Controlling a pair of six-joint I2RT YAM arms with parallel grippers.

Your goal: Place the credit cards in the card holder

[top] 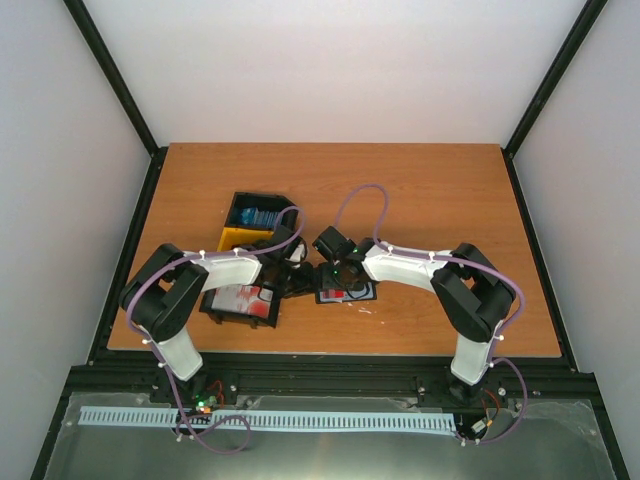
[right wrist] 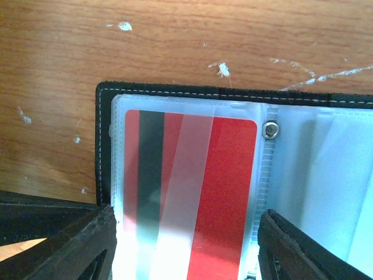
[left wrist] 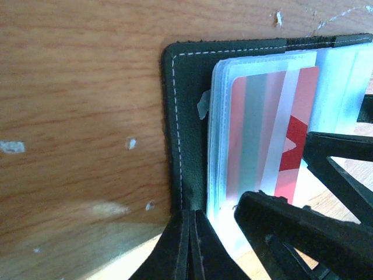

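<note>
The dark card holder [top: 365, 293] lies opened out on the table, with stitched black edges and clear sleeves. A red and dark-striped card [right wrist: 224, 192] shows behind the clear plastic of one sleeve. My left gripper is shut at the holder's left edge, nothing showing between its fingers; in the right wrist view its dark tip meets that edge. Over the sleeve, my right gripper is part open, its fingers [right wrist: 288, 248] spread to either side of the card. Whether they touch the plastic is unclear.
Left of the holder stands a black tray [top: 212, 307] with a red and white item in it. Behind it are a yellow box [top: 235, 238] and a black box [top: 263, 197] with blue cards. The table's right half and back are bare.
</note>
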